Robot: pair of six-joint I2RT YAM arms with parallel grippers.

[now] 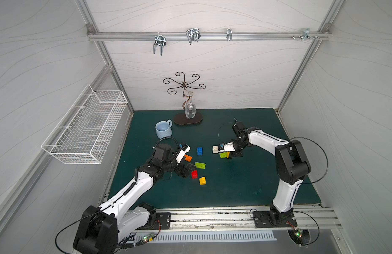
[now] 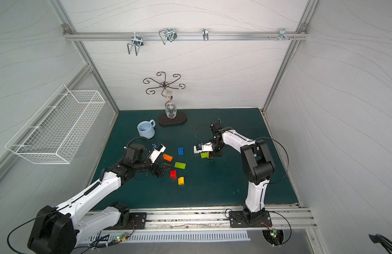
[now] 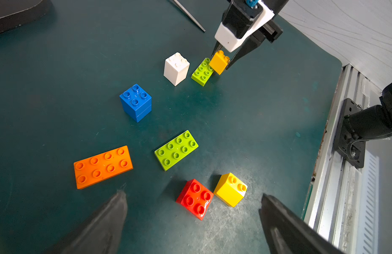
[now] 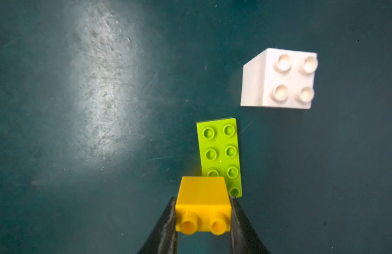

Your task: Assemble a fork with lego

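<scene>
In the right wrist view my right gripper is shut on a yellow sloped brick [image 4: 203,190], gripped by its sides with two studs showing. This brick covers part of the near end of a flat lime-green brick [image 4: 218,148] lying on the table; whether they touch, I cannot tell. A white brick [image 4: 289,78] stands close by. My left gripper is open above the table, its fingers [image 3: 104,220] wide apart and empty. Below it in the left wrist view are a red brick [image 3: 195,199] and a second yellow brick [image 3: 230,189].
Between the arms lie another lime-green brick [image 3: 176,150], an orange brick [image 3: 103,166] and a blue two-layer stack [image 3: 135,102]. Behind them stand a blue mug [image 1: 163,128] and a dark stand [image 1: 188,118] holding a glass [image 1: 190,111]. The table's front right is clear.
</scene>
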